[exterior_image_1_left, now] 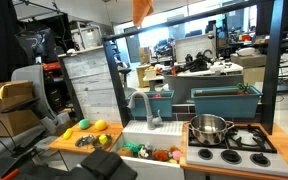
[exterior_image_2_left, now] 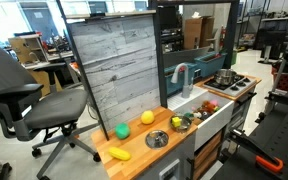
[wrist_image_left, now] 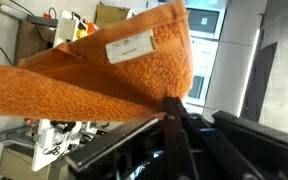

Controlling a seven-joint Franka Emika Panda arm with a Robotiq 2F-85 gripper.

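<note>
An orange cloth [wrist_image_left: 74, 95] with a white label fills much of the wrist view. Its gathered end meets the dark fingertips of my gripper, which is shut on it, and the rest spreads away to the left. In exterior view 1 only the lower part of the cloth [exterior_image_1_left: 141, 10] shows, hanging at the top edge. There the gripper itself is out of frame, and neither cloth nor gripper shows in exterior view 2.
Below stands a counter with a sink [exterior_image_1_left: 152, 138], a faucet [exterior_image_1_left: 144, 104], a steel pot [exterior_image_1_left: 210, 128] and a stove [exterior_image_1_left: 234, 150]. Toy food, including a yellow banana [exterior_image_2_left: 119, 153], lies on the left counter. A dark beam [exterior_image_1_left: 199, 16] crosses above the counter.
</note>
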